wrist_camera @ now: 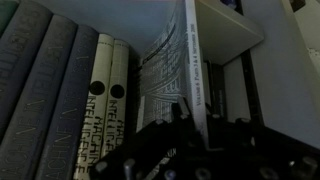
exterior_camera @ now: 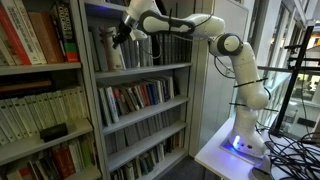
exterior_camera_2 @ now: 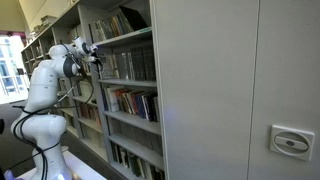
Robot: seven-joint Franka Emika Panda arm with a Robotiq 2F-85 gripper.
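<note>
In the wrist view, a thin book [wrist_camera: 195,65] with a pale, printed spine stands between the dark fingers of my gripper, which is shut on its lower part. The book's grey printed side [wrist_camera: 163,75] faces left, and it leans slightly. Exterior view 1 has the gripper [exterior_camera: 119,42] high up, at the front of the upper bookshelf. The second exterior view shows the gripper [exterior_camera_2: 97,66] small and dark beside the upper shelf; the book cannot be made out there.
Two pale books [wrist_camera: 108,90] and several dark volumes [wrist_camera: 45,90] stand left of the held book. Right of it is a pale shelf wall [wrist_camera: 285,60]. A grey upright [exterior_camera: 92,80] divides the shelves. Lower shelves [exterior_camera: 140,97] hold more books.
</note>
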